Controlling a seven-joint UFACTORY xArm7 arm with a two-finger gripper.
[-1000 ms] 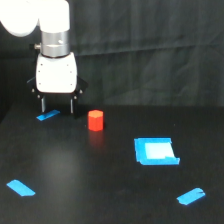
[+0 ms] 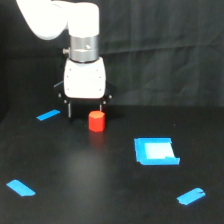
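A small red block (image 2: 96,121) stands on the dark table in the upper middle of the camera view. My white gripper (image 2: 86,109) is pointed downward just above and behind it in the picture, with its fingers spread apart and nothing seen between them. The block appears just below the right-hand finger. How far apart they are in depth I cannot tell.
A blue square tray (image 2: 140,149) with a pale inside lies to the right of the block. Flat blue strips (image 2: 48,115) lie at the upper left, lower left and lower right. The table's middle front is clear.
The arm has moved right, from over the upper-left blue strip to near the red block, and sits slightly lower. The block and the tray have not visibly moved.
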